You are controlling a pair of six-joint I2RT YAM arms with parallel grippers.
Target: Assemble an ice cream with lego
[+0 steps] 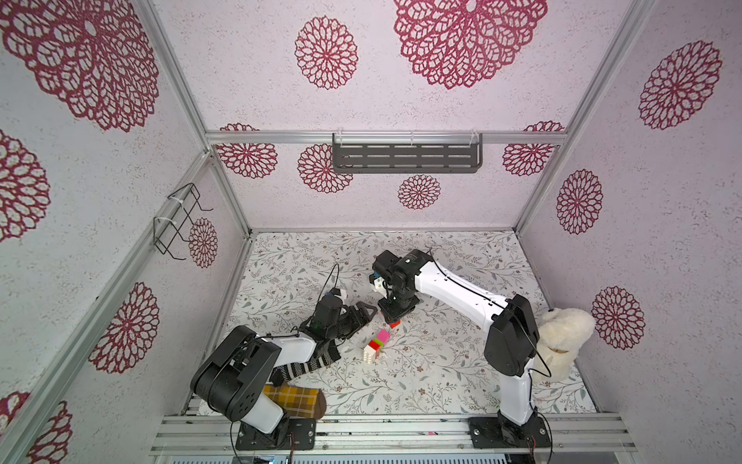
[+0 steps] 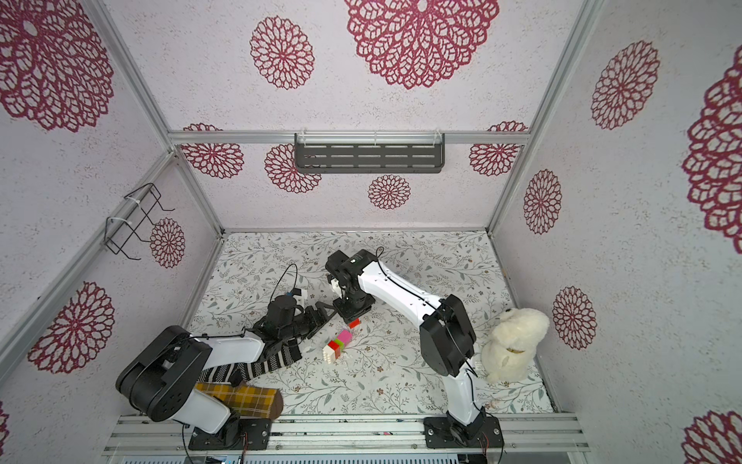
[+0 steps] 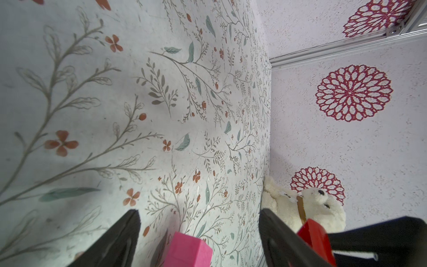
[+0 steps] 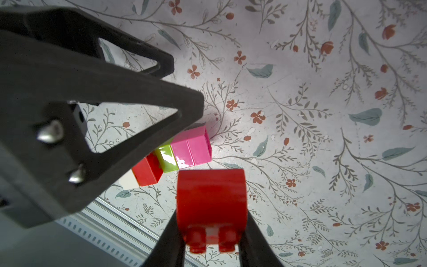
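Note:
A stack of white, red, green and pink bricks (image 1: 375, 345) lies on its side on the table, its studded white end toward the front left. In the right wrist view its pink end (image 4: 194, 149) shows beside and below my left gripper. That gripper is open, with nothing held; in the left wrist view the pink brick (image 3: 186, 251) appears at the bottom edge between its blurred fingers. A separate red brick (image 4: 211, 202) is clamped in my right gripper (image 1: 392, 318), studs toward the camera's lower edge. The red brick is apart from the stack.
A white plush toy (image 1: 562, 340) sits at the right edge. Striped cloth (image 1: 313, 362) and a yellow checked cloth (image 1: 292, 400) lie front left, under and beside the left arm. The table's front is clear between the stack and the right arm.

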